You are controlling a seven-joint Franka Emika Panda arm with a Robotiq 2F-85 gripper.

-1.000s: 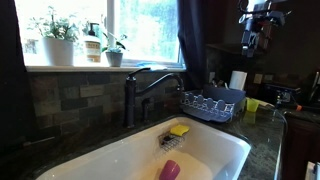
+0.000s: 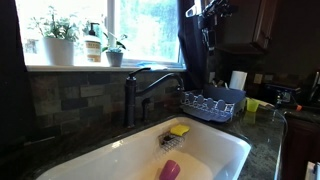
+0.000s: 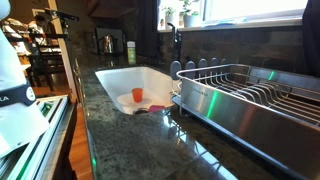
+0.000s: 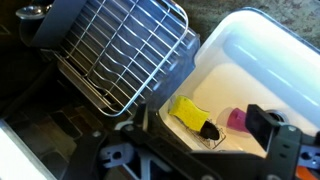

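High above the right end of the counter, my gripper (image 2: pixel 209 45) hangs in exterior view 1. In the wrist view its two dark fingers stand wide apart, so it is open, with nothing held between them. The white sink (image 4: pixel 220 62) lies below. A pinkish-red cup (image 4: pixel 237 120) rests in it, in line with the right finger in the wrist view; a second cup, standing upright in the sink (image 3: pixel 137 95), looks orange in exterior view 2. A yellow sponge (image 4: pixel 192 112) sits at the sink's edge, in a small wire holder, and shows between the spread fingers.
A metal dish rack (image 3: pixel 255 105) stands on the dark counter (image 3: pixel 120 150) beside the sink. The black faucet (image 2: pixel 132 100) rises behind the basin. Plants (image 2: pixel 58 45) and a soap bottle (image 2: pixel 92 45) line the window sill. Open counter lies in front of the rack.
In exterior view 1 my gripper has moved left across the upper right, from near the cupboard to above the dish rack. The cup, sponge and rack have stayed where they were.
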